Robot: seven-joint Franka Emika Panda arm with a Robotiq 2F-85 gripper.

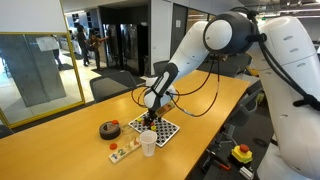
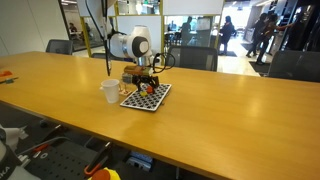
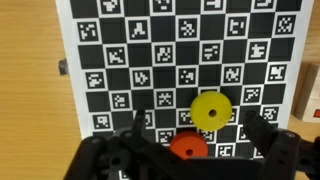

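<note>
In the wrist view a yellow round piece (image 3: 210, 111) and a red round piece (image 3: 188, 146) lie close together on a black-and-white checkered marker board (image 3: 110, 57). My gripper is above the board, open, its dark fingers (image 3: 137, 124) spread to either side of the yellow piece. The red piece sits nearer the gripper's body, partly covered by it. From the side, the gripper (image 2: 147, 85) appears low over the board (image 2: 138, 101); the exact gap cannot be judged.
A white cup (image 1: 148, 144) stands just beside the board. A pale wooden block (image 1: 125, 151) and a dark round object (image 1: 110, 130) rest nearby on the orange table (image 1: 60, 153). Much of the table to the board's right in exterior view 2 is bare.
</note>
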